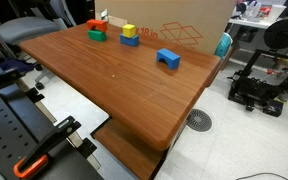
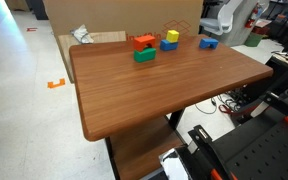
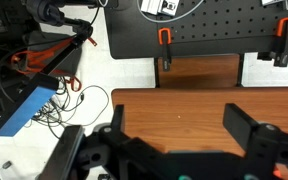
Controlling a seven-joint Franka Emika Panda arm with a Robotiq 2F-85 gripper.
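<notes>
In the wrist view my gripper stands open above the brown table, its two dark fingers wide apart and nothing between them. On the table a red block point(image 1: 98, 25) rests on a green block point(image 1: 98, 36). Beside this pair, a yellow block point(image 1: 129, 30) sits on a blue block point(image 1: 130, 41). A separate blue arch-shaped block point(image 1: 168, 59) lies farther right, with bare wood around it. Both stacks and the arch also show in the second exterior view. At the wrist view's lower right edge is a bit of red, too cut off to name.
The wooden table point(image 1: 134, 90) is bare across its near half. A cardboard panel point(image 1: 174, 20) stands behind the blocks. Black-and-orange clamps point(image 1: 44, 150) sit on the dark perforated base plate point(image 1: 9, 140), across a gap from the table.
</notes>
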